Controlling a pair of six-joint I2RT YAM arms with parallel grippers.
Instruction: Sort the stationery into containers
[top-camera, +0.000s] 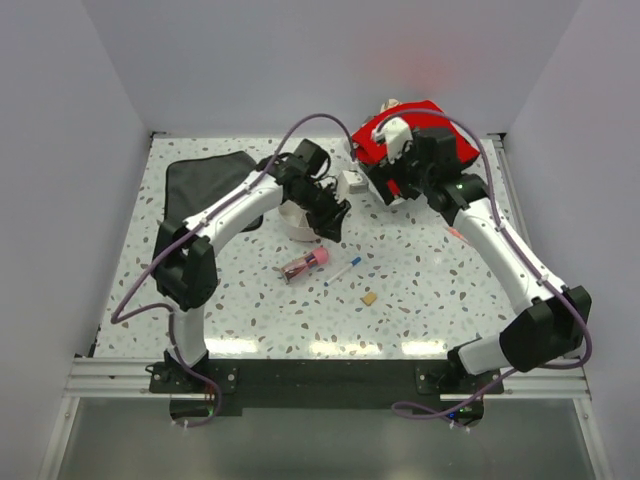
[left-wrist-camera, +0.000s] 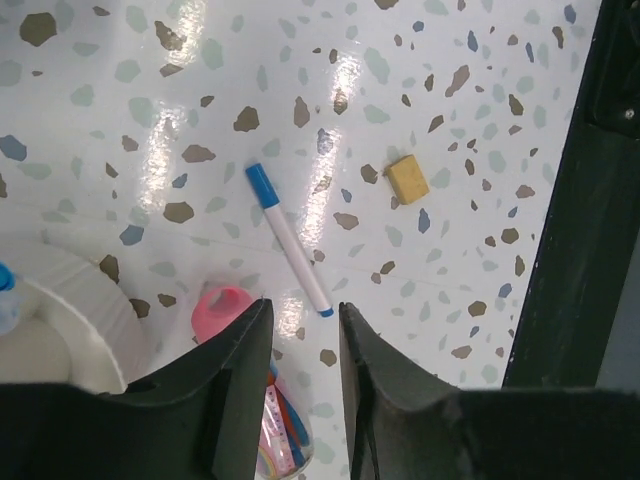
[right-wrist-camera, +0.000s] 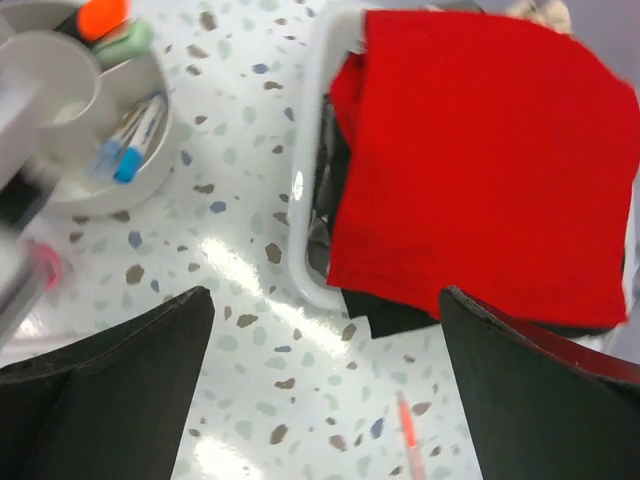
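A white marker with blue cap (left-wrist-camera: 289, 240) lies on the speckled table, with a small yellow eraser (left-wrist-camera: 407, 179) to its right. My left gripper hovers above them near a pink-ended pencil case (left-wrist-camera: 275, 430), part open with nothing visible between its fingers. The round white container (right-wrist-camera: 145, 180) holds several pens, a green item and an orange-topped item. My right gripper is open above the table by the red cloth (right-wrist-camera: 480, 150) on a white tray, with nothing between its fingers. An orange pen (right-wrist-camera: 410, 440) lies below it.
A dark mat (top-camera: 190, 185) lies at the back left. The white tray (right-wrist-camera: 300, 240) with the red cloth fills the back right. The front of the table is mostly clear.
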